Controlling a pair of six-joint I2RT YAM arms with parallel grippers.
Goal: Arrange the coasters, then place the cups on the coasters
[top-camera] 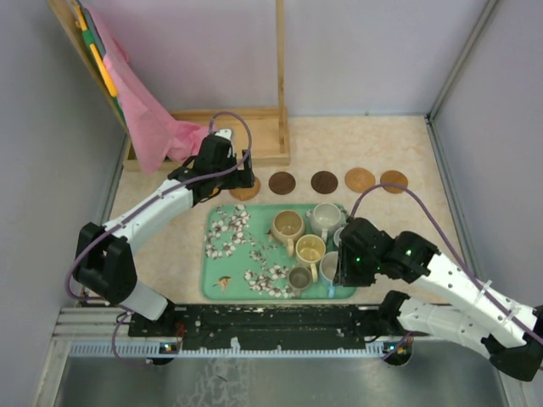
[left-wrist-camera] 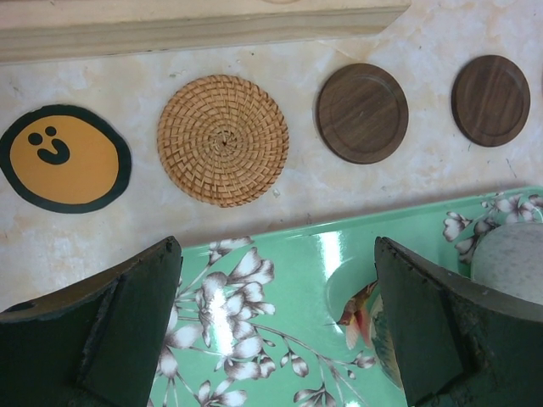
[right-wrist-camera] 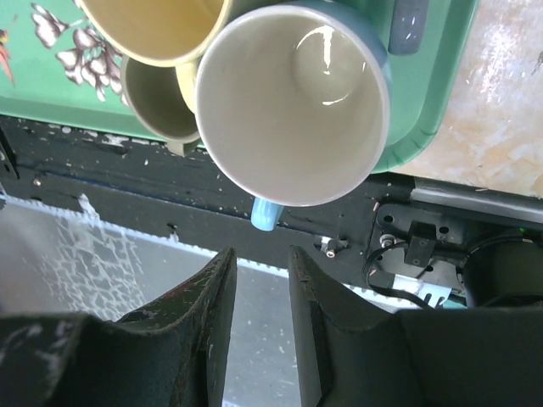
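Note:
A white cup with a pale blue handle (right-wrist-camera: 288, 110) sits at the tray's near right corner, beside a yellow cup (top-camera: 310, 249) and a small grey cup (top-camera: 300, 279). My right gripper is just above its blue handle, fingers part apart with nothing between them. In the left wrist view my left gripper stands open and empty above the green tray (left-wrist-camera: 310, 225), facing a woven coaster (left-wrist-camera: 223, 142), two dark wooden coasters (left-wrist-camera: 362, 113) and an orange coaster with a green rim (left-wrist-camera: 65, 174).
More cups, among them a tan cup (top-camera: 287, 222) and a grey-white cup (top-camera: 325, 216), crowd the tray's right half. The tray's left half is clear. A wooden frame (top-camera: 254, 136) with pink cloth stands at the back left.

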